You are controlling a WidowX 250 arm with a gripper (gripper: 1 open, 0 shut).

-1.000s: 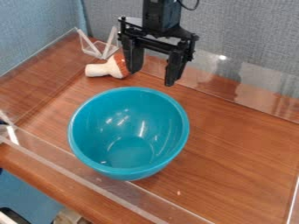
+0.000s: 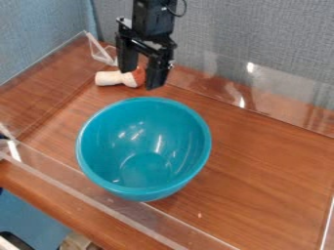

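My gripper (image 2: 140,68) hangs at the upper centre of the camera view, open, its black fingers pointing down. It is directly beside and partly over a small white object with an orange end (image 2: 112,77), which lies on the wooden table behind the bowl. Whether the fingers touch it I cannot tell. A large blue bowl (image 2: 144,148) stands empty in the middle, in front of the gripper.
The wooden table (image 2: 261,186) is clear to the right of the bowl. Transparent walls edge the table at the back and left, with grey padded panels beyond. A white wire piece stands at the back left.
My gripper has moved left and turned, from right of the white object to close beside it. The bowl has not moved.
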